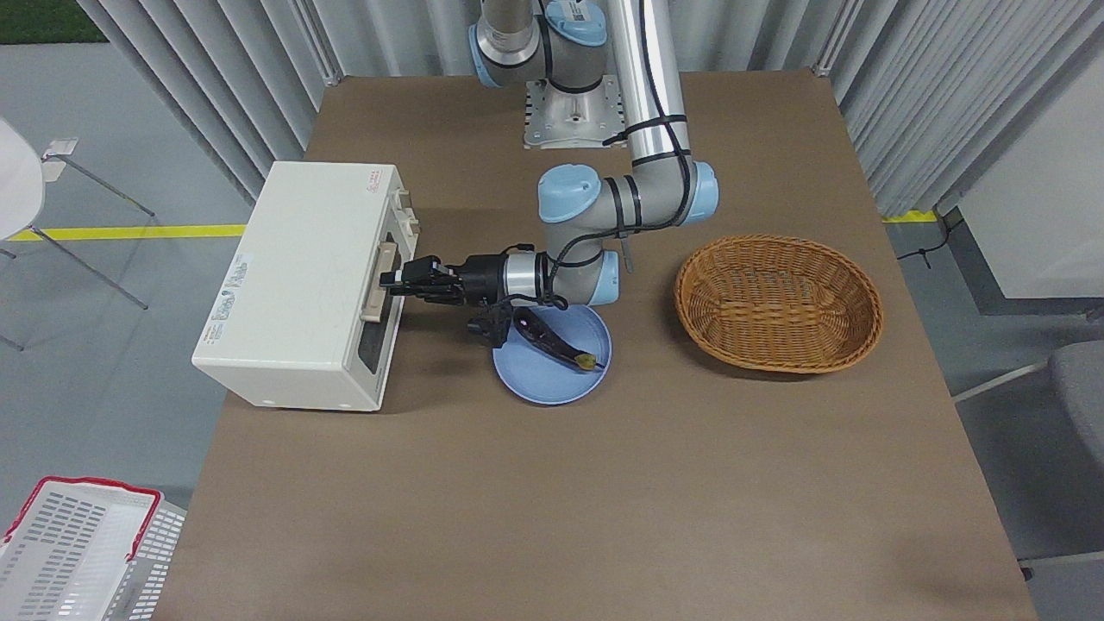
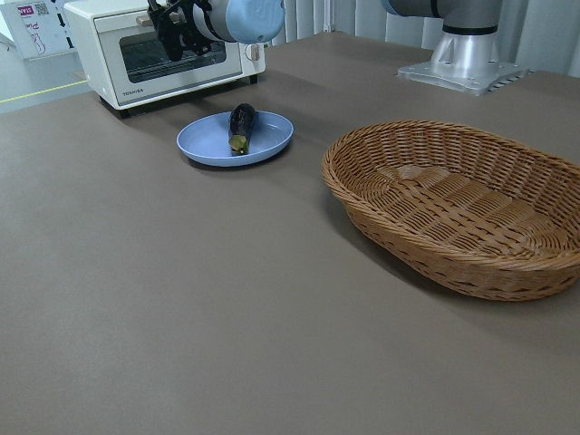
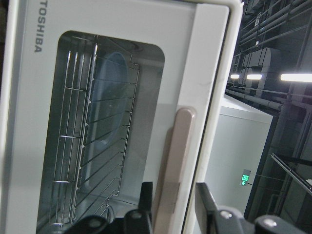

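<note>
A white Toshiba toaster oven [image 1: 279, 269] stands on the left with its glass door shut; in the wrist view a wire rack shows through the glass. My gripper is open at the door's pale handle [image 3: 180, 136], its fingertips on either side of it; whether they touch it I cannot tell. Below the wrist, a blue plate [image 1: 528, 378] holds a dark eggplant [image 1: 555, 346] with a greenish end, clearly seen in the left view.
An empty wicker basket [image 1: 778, 305] sits on the right of the brown table [image 1: 611, 486]. The front of the table is clear. A white crate [image 1: 83, 548] is off the table at the lower left.
</note>
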